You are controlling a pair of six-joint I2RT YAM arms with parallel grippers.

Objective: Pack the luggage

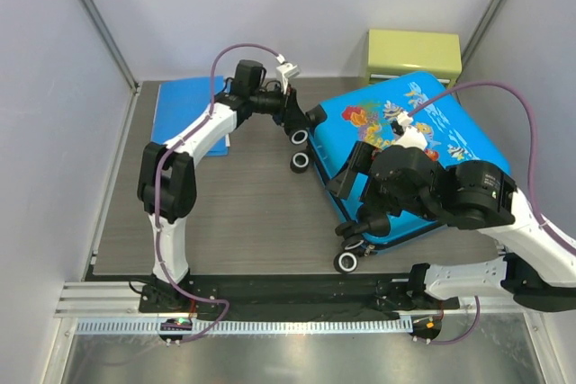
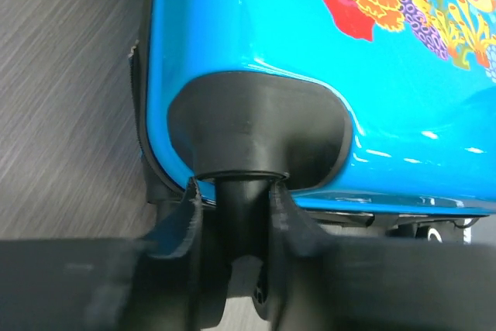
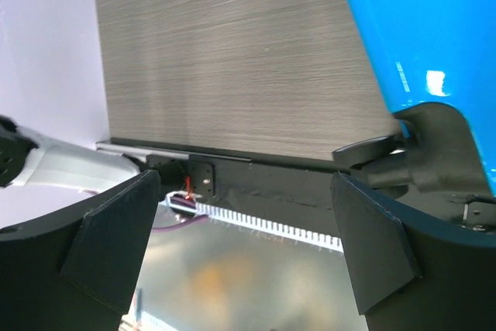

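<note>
A blue suitcase with sea-creature stickers (image 1: 391, 123) lies on the right half of the table, wheels toward the left. My left gripper (image 1: 292, 110) is at its upper-left corner; in the left wrist view its fingers (image 2: 174, 226) flank the black wheel stem (image 2: 242, 207), partly open, and whether they grip it is unclear. My right gripper (image 1: 346, 177) stands open over the suitcase's left side; in the right wrist view, the near wheel housing (image 3: 438, 153) lies just beyond its fingertips.
A yellow-green box (image 1: 414, 42) stands behind the suitcase. A blue folder (image 1: 180, 110) lies at the back left. The middle-left table is clear.
</note>
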